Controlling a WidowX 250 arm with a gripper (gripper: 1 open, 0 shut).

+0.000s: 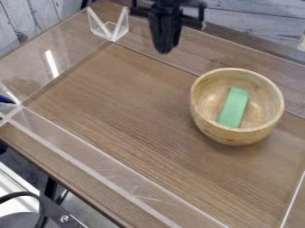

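Note:
A tan round bowl (215,129) sits on the wooden table at the right, with a green rectangular block (233,107) lying inside it. My gripper (159,44) is at the top centre, blurred, above the table's back part, up and to the left of the bowl and apart from it. It looks shut, with nothing visible between its fingers.
A clear angular plastic piece (107,27) stands at the back left. The middle and front of the wooden table (119,134) are bare. A dark cable lies at the bottom left corner.

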